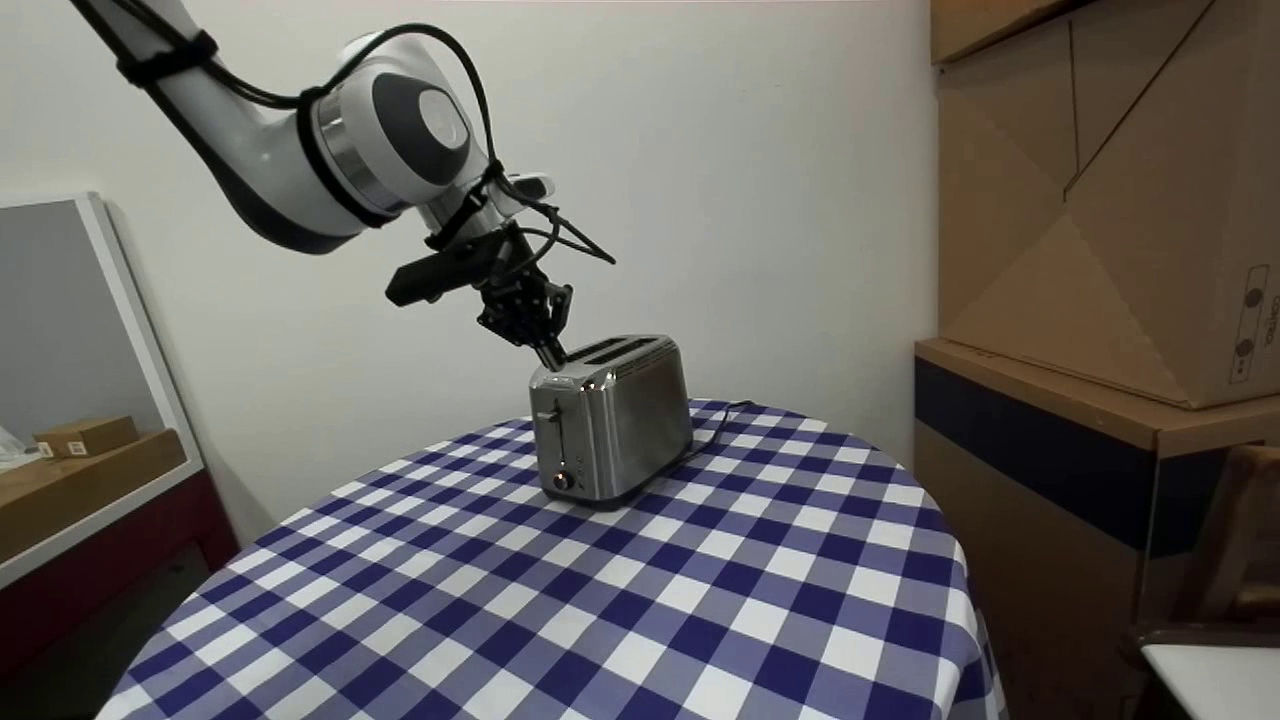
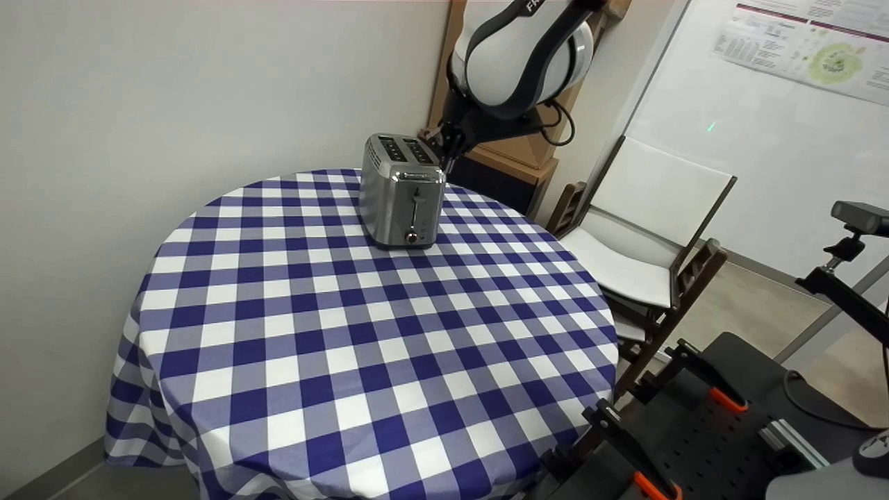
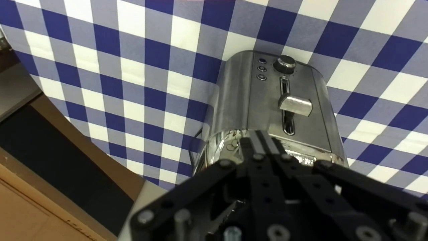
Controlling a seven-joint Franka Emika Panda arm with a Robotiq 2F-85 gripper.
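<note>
A silver toaster (image 1: 648,414) stands upright on the checked table, its two slots on top. On its front end are a lever (image 3: 296,105) high in its track, a knob (image 3: 285,64) and several small buttons. My gripper (image 1: 553,360) is angled down at the toaster's top edge, on the lever end. Its fingertips are together, with nothing showing between them. In the wrist view the fingers (image 3: 256,140) overlap the shiny top rim, just behind the lever. Whether they touch the metal, I cannot tell. The slots are hidden from the wrist view by the gripper.
Blue and white checked cloth (image 2: 333,350) covers the round table, which is otherwise bare. A black cord (image 1: 726,418) runs behind the toaster. The wall rises close at the back, and cardboard boxes (image 1: 1080,240) stand beside the table.
</note>
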